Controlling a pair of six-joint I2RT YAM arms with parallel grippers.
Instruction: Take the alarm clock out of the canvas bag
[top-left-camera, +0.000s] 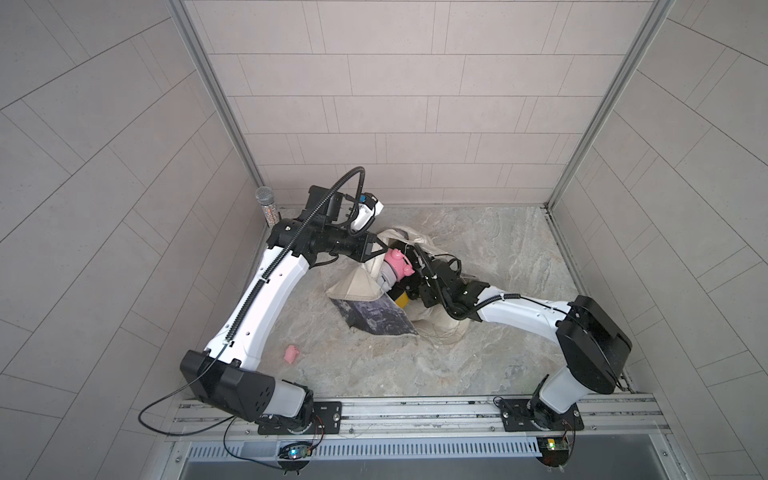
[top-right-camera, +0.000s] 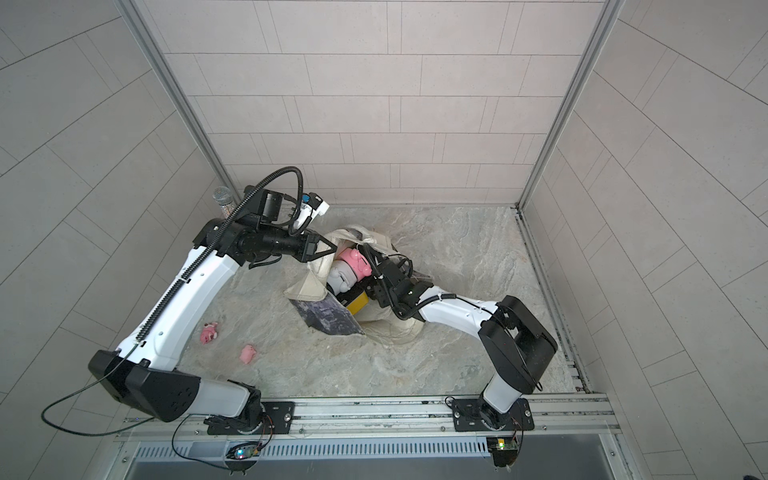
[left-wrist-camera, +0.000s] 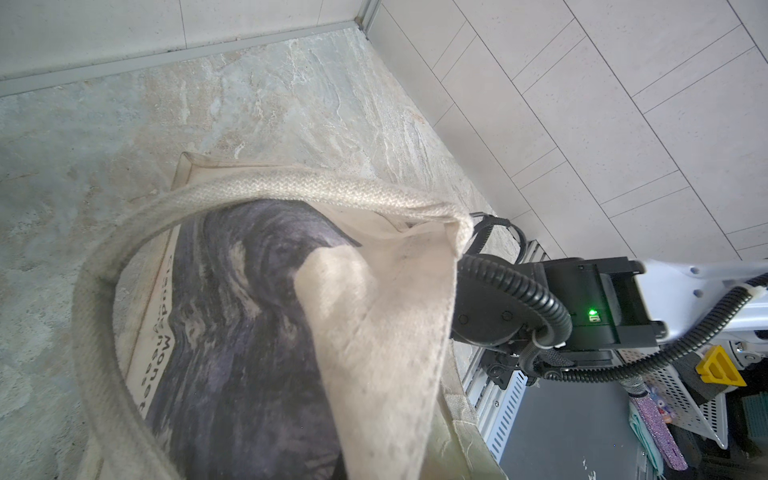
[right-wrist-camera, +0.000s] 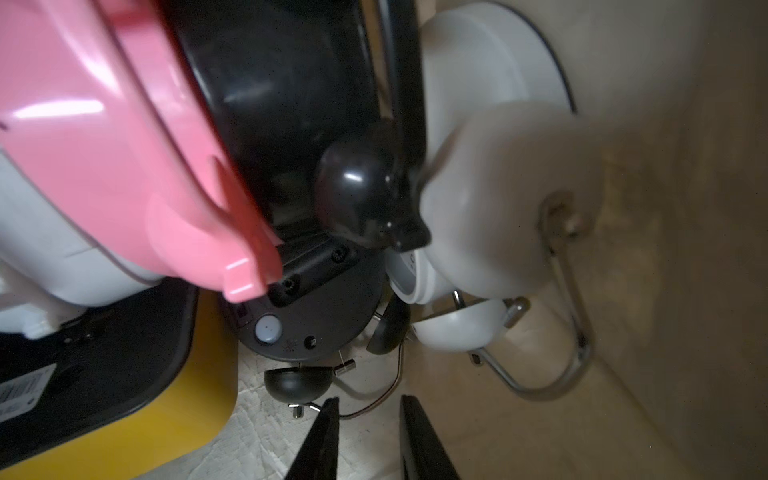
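The canvas bag (top-left-camera: 356, 285) lies slumped mid-floor, mouth spread. Inside it, in the right wrist view, a round black alarm clock (right-wrist-camera: 352, 308) shows its back, a small black bell (right-wrist-camera: 297, 385) and wire handle at its lower side. Beside it sits a white alarm clock with bells (right-wrist-camera: 460, 326) and a bent metal handle. Reaching in from the right, my right gripper stands open, its fingertips just below the black clock's bell, nothing between them. My left gripper (top-left-camera: 385, 249) is shut at the bag's left rim, seemingly pinching canvas; its fingertips are hidden in its wrist view.
Also in the bag are a pink item (right-wrist-camera: 120, 144), a glossy black item (right-wrist-camera: 280, 96) and a yellow-and-black box (right-wrist-camera: 192, 392), crowding the left. A looped handle (left-wrist-camera: 96, 296) arches over the bag. Small pink pieces (top-right-camera: 248, 353) and a jar (top-left-camera: 266, 205) stand outside.
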